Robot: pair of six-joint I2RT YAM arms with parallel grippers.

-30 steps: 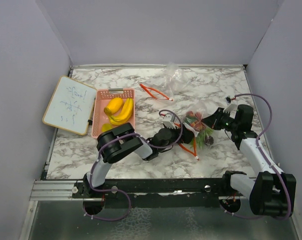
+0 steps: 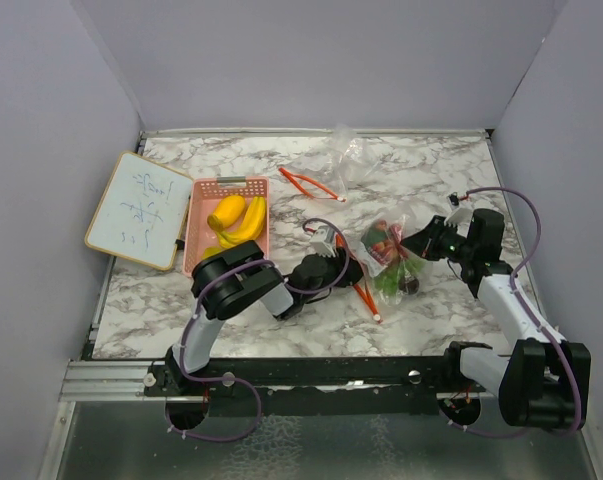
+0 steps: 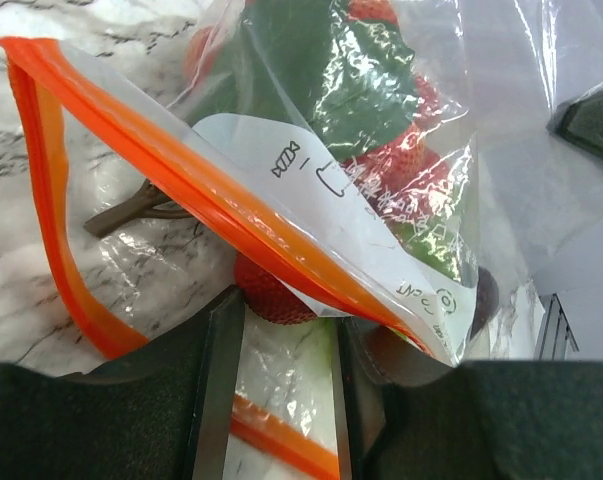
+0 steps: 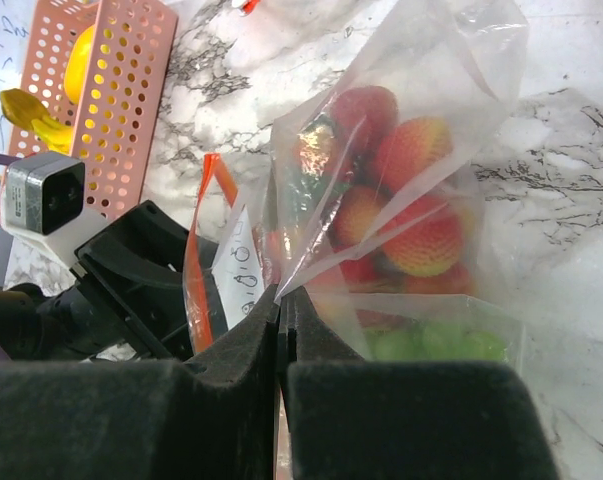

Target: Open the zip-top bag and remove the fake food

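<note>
The zip top bag (image 2: 391, 260) with orange zipper (image 3: 161, 180) holds fake strawberries (image 4: 421, 245) and green pieces (image 4: 431, 342). My left gripper (image 2: 346, 262) is at the bag's zipper side; in the left wrist view its fingers (image 3: 201, 390) stand apart below the upper orange strip, with strawberry and plastic visible beyond. My right gripper is shut at the middle of the bag, pinching thin clear plastic.
A pink basket (image 2: 193, 225) with bananas (image 2: 243, 225) sits at left beside a whiteboard (image 2: 131, 210). An empty bag with orange zipper (image 2: 311, 185) lies at the back. Marble shows bare at front right.
My left gripper has moved left, and the orange zipper edge has shifted left with it. My right gripper has stayed in place.
</note>
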